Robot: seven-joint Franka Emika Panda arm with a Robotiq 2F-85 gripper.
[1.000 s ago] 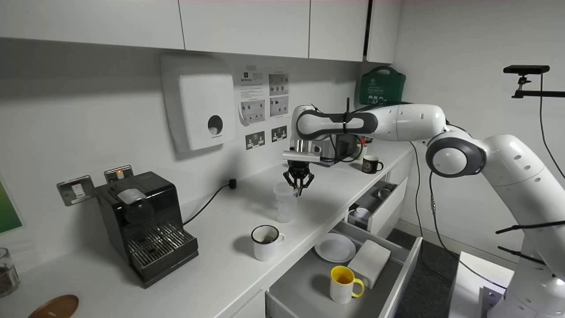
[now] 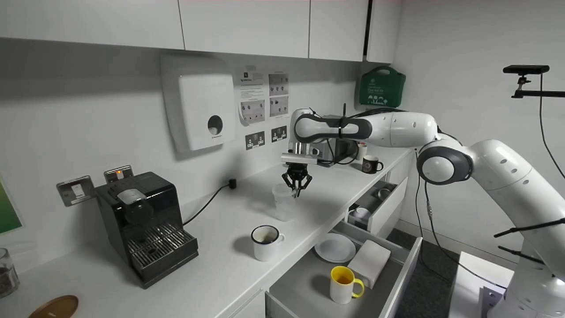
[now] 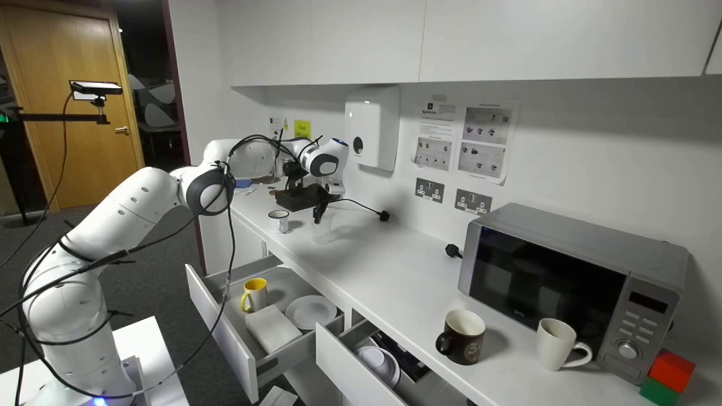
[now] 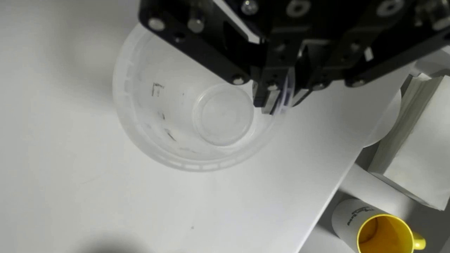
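A clear plastic cup (image 2: 284,206) is on the white counter between the enamel mug and the wall; whether its base touches the counter is hard to tell. My gripper (image 2: 297,193) is over the cup's near side, shut on its rim. From the wrist view, the cup (image 4: 202,165) appears from above, empty inside, with the gripper pinching the rim at its right. In the second exterior view the see-through cup (image 3: 323,231) shows faintly below the fingers.
A white enamel mug (image 2: 265,244) stands close by, with a black coffee machine (image 2: 145,222) to its left. Below, an open drawer holds a yellow-lined mug (image 2: 341,286), a plate (image 2: 334,248) and a white box (image 2: 369,262). A microwave (image 3: 575,284) and two mugs occupy the far counter.
My gripper and the cup have shifted very slightly to the left in exterior view 1. The arm's elbow has moved left and a little down. Drawers and mugs are unchanged.
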